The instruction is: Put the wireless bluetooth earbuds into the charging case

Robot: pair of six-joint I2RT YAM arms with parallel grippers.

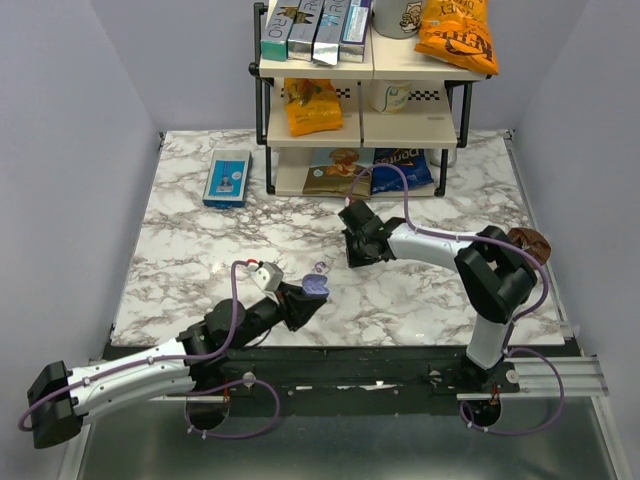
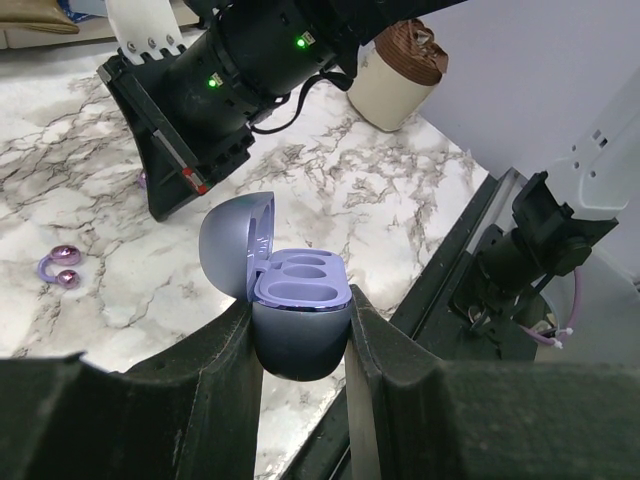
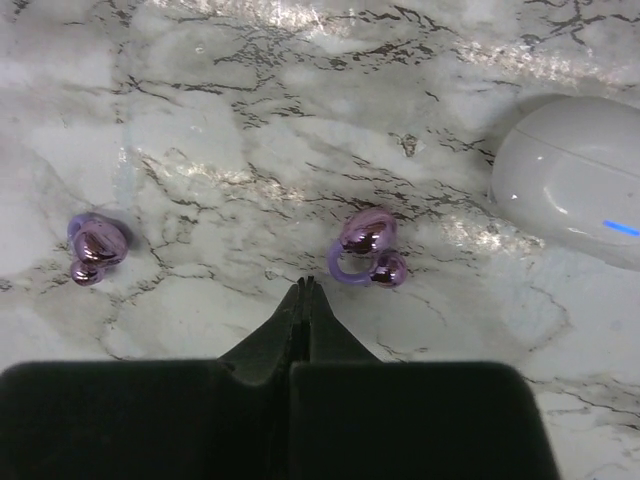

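The purple charging case point(image 2: 300, 300) hangs with its lid up and its visible slots empty, my left gripper shut on it. In the top view this case point(image 1: 315, 285) is above the front of the table. My right gripper points down and is shut, nothing between its fingers. Just beyond its tips, outside them, one purple earbud point(image 3: 372, 240) lies on the marble, slightly right. A second purple earbud point(image 3: 98, 247) lies off to the left; the top view shows one earbud point(image 1: 320, 267) left of the right gripper.
A glossy pale rounded object point(image 3: 575, 180) is cut off at the right edge of the right wrist view. A shelf point(image 1: 420, 125) with snack bags stands at the back, and a blue box point(image 1: 227, 178) lies back left. Marble around the earbuds is clear.
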